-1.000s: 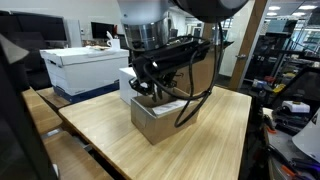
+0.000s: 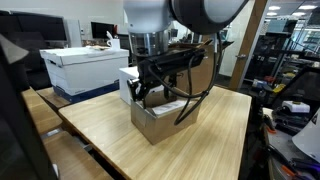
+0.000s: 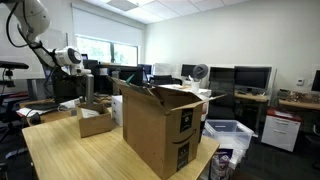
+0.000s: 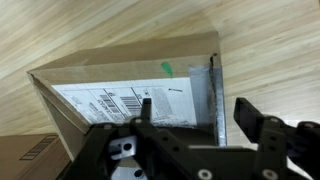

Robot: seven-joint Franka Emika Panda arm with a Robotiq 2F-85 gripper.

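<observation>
An open cardboard box (image 2: pixel 165 122) stands on the wooden table in exterior view 1. My gripper (image 2: pixel 143 98) is low at its near left side. In the wrist view my gripper is open, its black fingers spread to either side of a narrow dark strip at the box edge. Whether the fingers touch the edge I cannot tell. A white printed label (image 4: pixel 130 103) shows on the cardboard. The lower part of the box's inside is hidden behind the gripper. Exterior view 2 has the same small box (image 3: pixel 95 123) far off.
A large open carton (image 3: pixel 165 135) stands on the table in exterior view 2. White storage boxes (image 2: pixel 85 70) are at the back left in exterior view 1. Bare tabletop (image 2: pixel 215 135) lies to the right of the small box.
The arm has come down a little, bringing my gripper lower at the box's near left edge. The box looks unmoved.
</observation>
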